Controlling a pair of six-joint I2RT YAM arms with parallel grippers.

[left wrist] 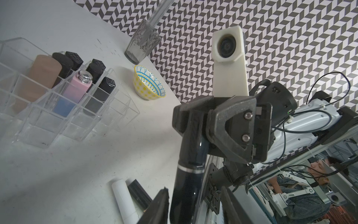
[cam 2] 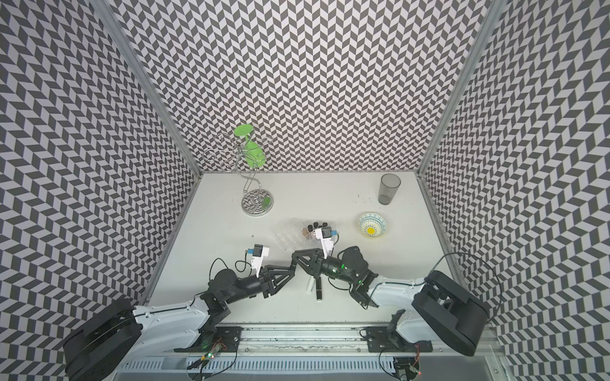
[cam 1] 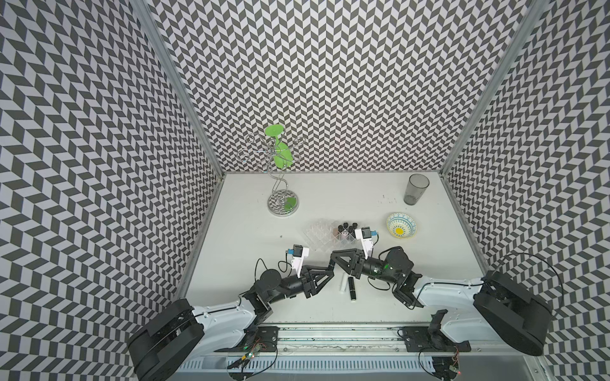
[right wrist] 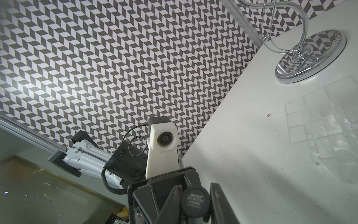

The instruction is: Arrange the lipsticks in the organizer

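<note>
A black lipstick tube [left wrist: 190, 179] with a silver band hangs above the table, my right gripper shut on its upper end. My left gripper's fingertips [left wrist: 162, 199] are around its lower end; whether they grip it is unclear. A clear organizer [left wrist: 44, 127] holds several lipsticks and bottles, dark, pink-blue and tan, in the left wrist view; its left section looks empty in the top left view. A white tube [left wrist: 123, 201] and another black tube [left wrist: 138, 192] lie on the table below the grippers.
A patterned bowl [cam 1: 401, 225] and grey glass [cam 1: 416, 189] stand at the right rear. A metal stand with green leaves [cam 1: 279, 152] stands at the left rear. The table's sides are mostly clear.
</note>
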